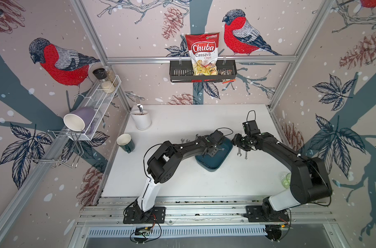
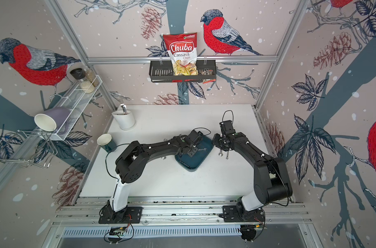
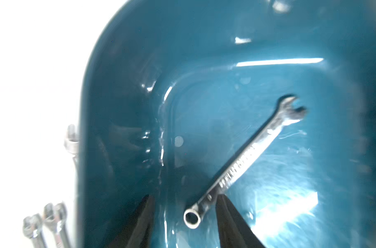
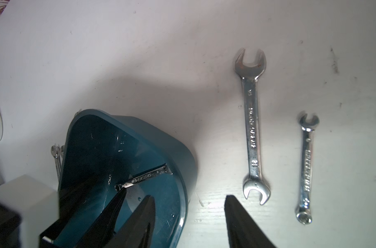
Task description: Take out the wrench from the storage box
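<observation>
In the blue storage box [image 1: 210, 164] a single silver wrench [image 3: 245, 159] lies diagonally on the floor, ring end toward my left gripper. That gripper is open over the box, fingers near the ring end, nothing held. My right gripper hangs at the box's right rim, part open, empty between its fingertips. A double open-ended wrench [image 4: 251, 119] and a smaller combination wrench [image 4: 306, 165] lie on the table right of the box.
More wrenches [image 3: 55, 219] lie left of the box. A mug [image 1: 128, 144] and a white cutlery holder [image 1: 141, 122] stand at the left, a green glass [image 1: 286, 181] at the front right. The front middle of the table is clear.
</observation>
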